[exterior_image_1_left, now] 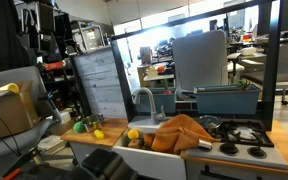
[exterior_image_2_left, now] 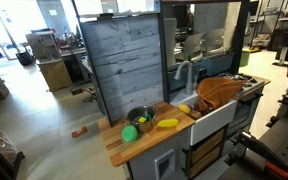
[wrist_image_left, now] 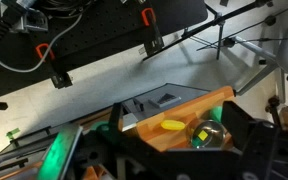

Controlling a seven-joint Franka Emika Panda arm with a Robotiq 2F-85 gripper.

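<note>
In the wrist view my gripper stands open, its dark fingers wide apart at the lower edge with nothing seen between them. Well beyond them is a wooden counter (wrist_image_left: 156, 133) bearing a yellow item (wrist_image_left: 173, 125) and a metal pot (wrist_image_left: 216, 132) with something green by it. Exterior view 2 shows that pot (exterior_image_2_left: 141, 115), a round green item (exterior_image_2_left: 130, 133) in front of it and the yellow item (exterior_image_2_left: 167, 123) to the right. An orange-brown cloth (exterior_image_1_left: 181, 133) drapes over the sink's edge, and another yellow item (exterior_image_1_left: 133, 133) lies at the sink's left.
A faucet (exterior_image_1_left: 146, 100) rises behind the sink. The stove (exterior_image_1_left: 239, 138) stands at the right, with blue-green bins (exterior_image_1_left: 226, 102) on the shelf behind. A grey plank wall (exterior_image_2_left: 134, 65) backs the left counter. Some bare wood shows around the pot.
</note>
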